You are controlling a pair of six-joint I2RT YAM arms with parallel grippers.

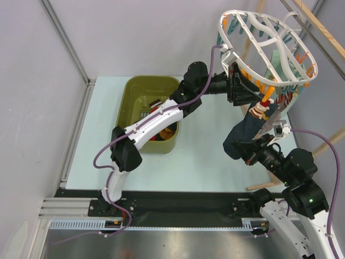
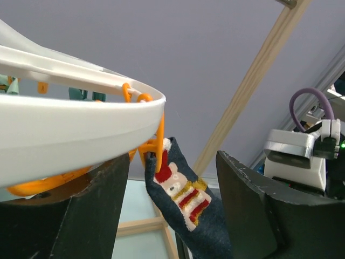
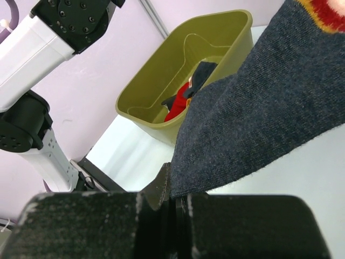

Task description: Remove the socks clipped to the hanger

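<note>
A dark sock [image 1: 245, 135] with a red, white and yellow figure hangs slanted below the white round hanger [image 1: 275, 84]. At its upper end an orange clip [image 2: 159, 141] still grips the cuff in the left wrist view. My left gripper is open at the hanger rim, its fingers on either side of the clip and upper sock, apart from the cloth. My right gripper is shut on the sock's lower end, the thin cloth running up from between its fingertips.
An olive bin [image 1: 129, 100] holding several socks stands at the back left of the white table, partly covered by my left arm. More clips and other hanging cloth crowd the hanger's underside. Wooden bars [image 1: 323, 29] of the stand rise at the right.
</note>
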